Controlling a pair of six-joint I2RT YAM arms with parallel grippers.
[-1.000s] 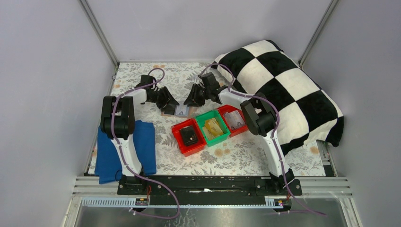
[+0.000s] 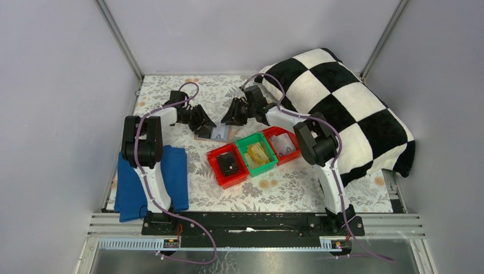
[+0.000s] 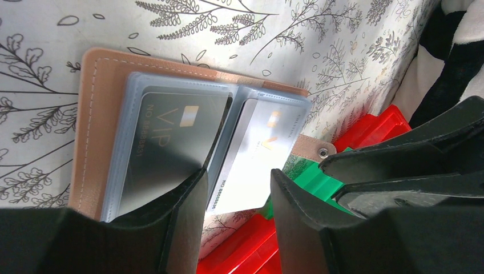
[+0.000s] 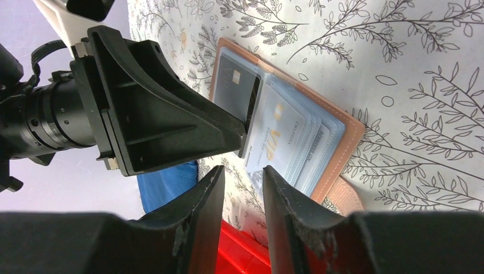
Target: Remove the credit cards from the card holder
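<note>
The tan card holder [image 2: 233, 135] lies opened out on the patterned cloth, with clear plastic sleeves inside. A dark VIP card [image 3: 171, 140] fills its left sleeve; a silver-white VIP card [image 4: 281, 134] shows in the sleeves on the other side. My left gripper is open above the holder's middle, its fingers apart with the white card visible between them. My right gripper hovers over the lower edge of the white card, fingers part open. Nothing is seen held in either one. In the top view the grippers partly cover the holder.
In front of the holder stand a red tray [image 2: 240, 178] with a black item, a green tray [image 2: 268, 169] with gold cards, and a red tray [image 2: 296, 155] with pale cards. A blue cloth [image 2: 176, 177] lies left; a checkered cushion [image 2: 345, 117] fills the right.
The right gripper has shifted slightly over the holder since about a second ago. The left arm and the holder look unmoved.
</note>
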